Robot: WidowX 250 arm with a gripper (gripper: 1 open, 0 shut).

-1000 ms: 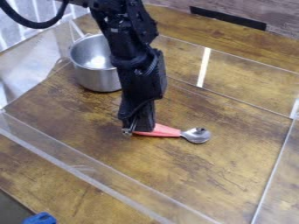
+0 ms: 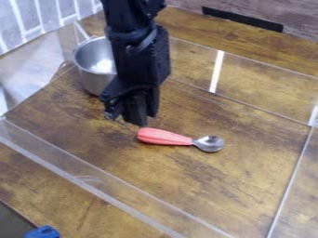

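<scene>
My black gripper (image 2: 132, 113) hangs just above and a little left of a spoon with a salmon-pink handle (image 2: 165, 136) and silver bowl (image 2: 209, 143), which lies on the wooden table. I cannot tell whether the fingers are open or shut. A metal pot (image 2: 92, 61) stands behind the arm at the upper left, partly hidden by it.
The wooden table (image 2: 248, 186) is clear to the right and in front. Clear strips or panels run along its edges. A small blue object (image 2: 41, 232) sits at the bottom left corner.
My gripper has risen and moved back, away from the spoon, uncovering more of its handle. The spoon lies in about the same place.
</scene>
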